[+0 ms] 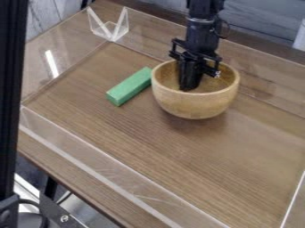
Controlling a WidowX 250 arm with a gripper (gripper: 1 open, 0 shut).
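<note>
A wooden bowl [194, 102] stands on the wooden table at the upper middle. The black arm reaches down from the top, and its gripper [188, 75] is inside the bowl near the back left of the rim. The bowl's wall and the dark linkage hide most of the fingertips; nothing can be seen held between them. To the left of the bowl lies a green block [128, 86].
A clear angular plastic piece [109, 25] is at the back left. A wall runs along the back. The front and right of the wooden table [179, 169] are clear.
</note>
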